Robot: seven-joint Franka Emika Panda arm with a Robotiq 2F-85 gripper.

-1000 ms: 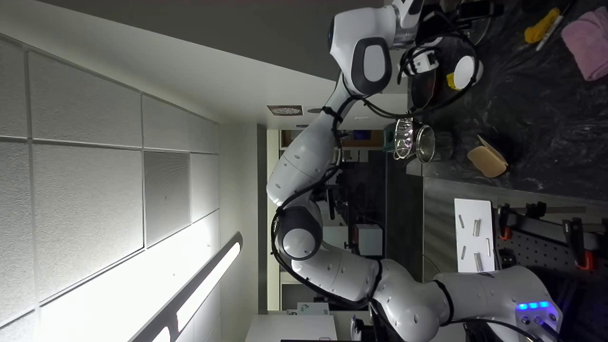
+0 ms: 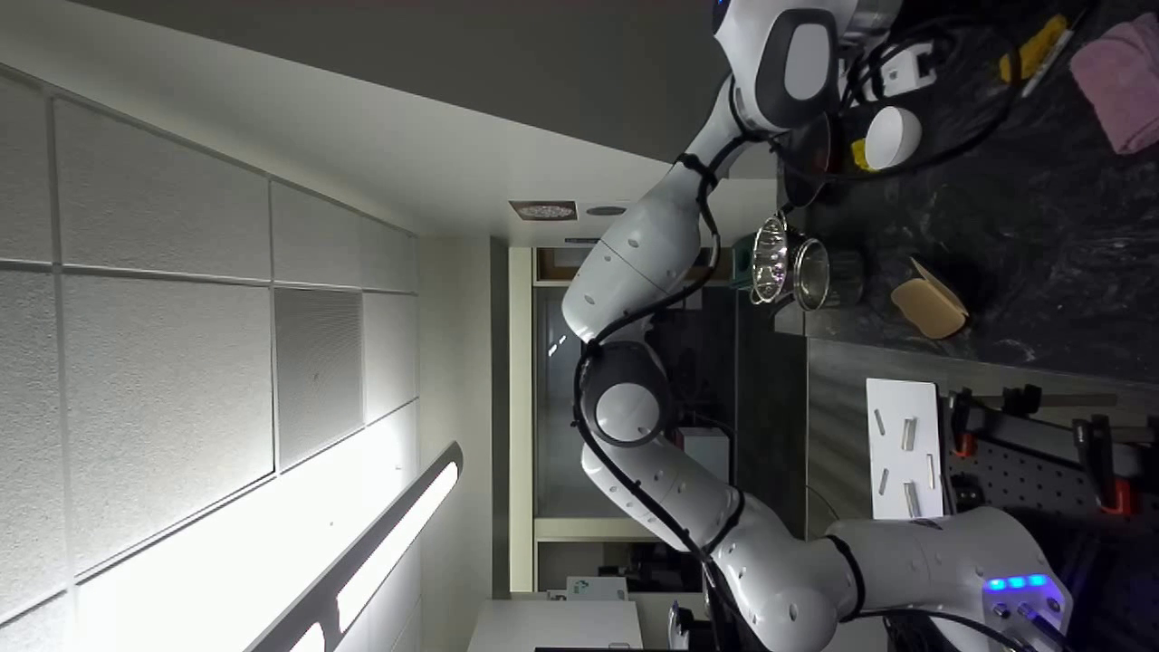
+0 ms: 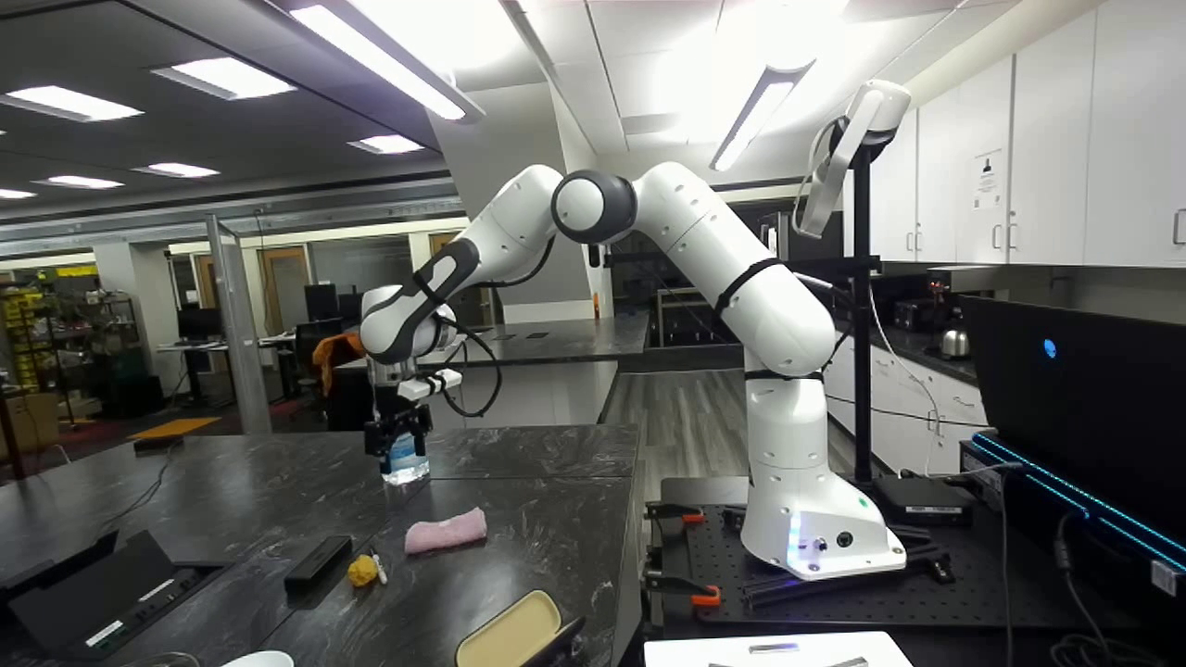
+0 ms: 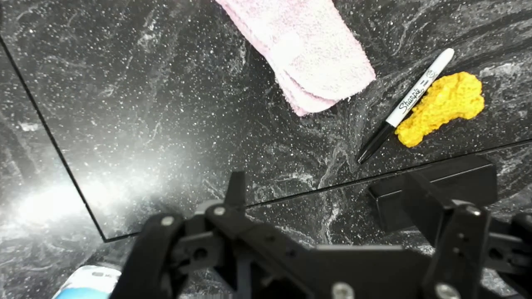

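Observation:
My gripper [image 3: 397, 432] is low over the dark table, near a clear bottle with a blue label [image 3: 406, 460]. In the wrist view its two black fingers stand wide apart, and the gripper is open with bare table and the end of a black box showing between the fingertips. Part of what looks like the same bottle, white and blue [image 4: 84, 283], shows in the lower left corner, outside the fingers. Behind the right finger lies a black box [image 4: 461, 179], partly covered by it. Exterior view 1 does not show the fingers.
A folded pink cloth [image 4: 324, 55], a Sharpie marker [image 4: 406, 104] and a yellow lump [image 4: 444, 107] lie on the table. Elsewhere are a white bowl [image 2: 893, 137], a tan open case [image 3: 509, 632], metal pots [image 2: 811, 273] and a dark folding device [image 3: 100, 595]. Bare table lies left of the cloth.
The arm has lowered toward the table and reached farther out. In exterior view 1 the gripper has left the picture past the top edge. The table objects there look unmoved.

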